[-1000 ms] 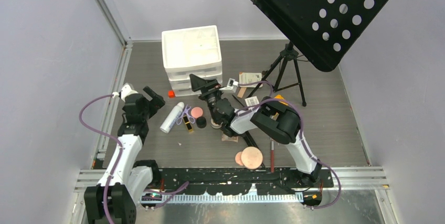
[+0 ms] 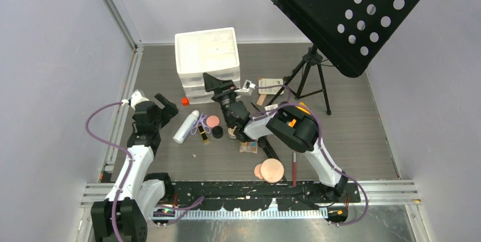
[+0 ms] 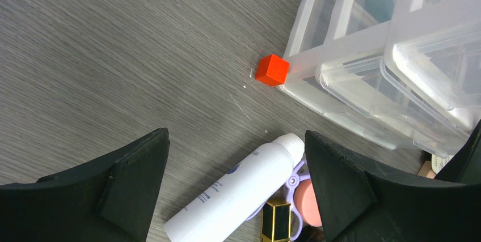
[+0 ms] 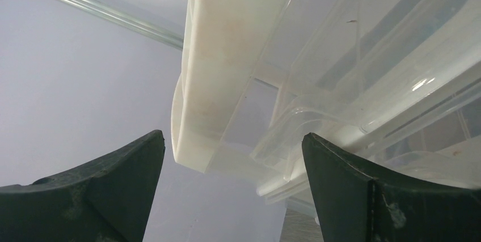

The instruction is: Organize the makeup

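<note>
A white drawer box with clear fronts stands at the back centre. My right gripper is open right at the drawer fronts, nothing between its fingers. My left gripper stands open at the left, above the table. In front of the box lie a red cube, a white bottle, lilac scissors, a pink round case, a black jar and a gold-and-black item. A palette, a large compact and a red pencil lie farther right.
A black perforated stand on a tripod takes the back right. The table is bare left of the box and at the far right. Cards lie right of the box, partly behind my right arm.
The right arm has edged slightly up toward the drawer box. The left arm and the objects look unchanged.
</note>
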